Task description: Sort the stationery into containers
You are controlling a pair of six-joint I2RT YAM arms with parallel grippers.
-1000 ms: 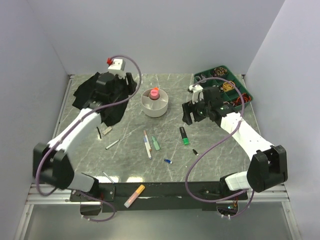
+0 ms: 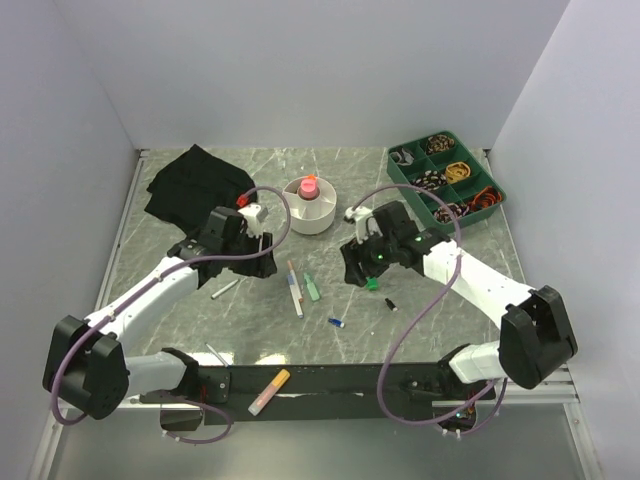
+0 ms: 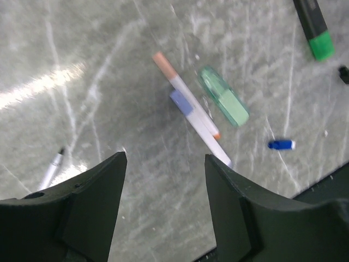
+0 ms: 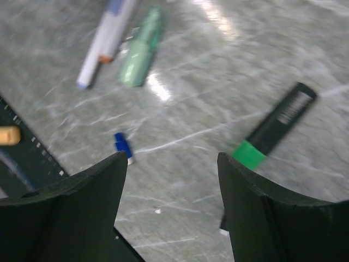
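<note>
Over the table's left-middle, my left gripper (image 2: 268, 258) has its fingers apart and empty. Two slim pens lie beyond its fingers: an orange-ended one (image 3: 168, 68) and a purple-ended white one (image 3: 204, 132). A green translucent tube (image 3: 224, 99) rests beside them. My right gripper is open with nothing between its fingers, above the table right of the tube. Near its right finger lies a black marker with a green end (image 4: 281, 121), mostly hidden from above by that gripper. A small blue piece (image 2: 336, 323) lies toward the front. The white divided round holder (image 2: 318, 216) stands at the back.
A green compartment tray (image 2: 407, 200) with bundled cords stands back right. Black cloth (image 2: 190, 185) covers the back left. A white pen (image 2: 224, 289), another thin pen (image 2: 216, 354) and a small black piece (image 2: 390, 305) lie about. An orange-and-yellow stick (image 2: 269, 392) sits on the dark front edge.
My left gripper has come from over the black cloth toward the front and right. The right gripper has shifted left and forward, now covering the black marker's body from above. The loose stationery has not moved.
</note>
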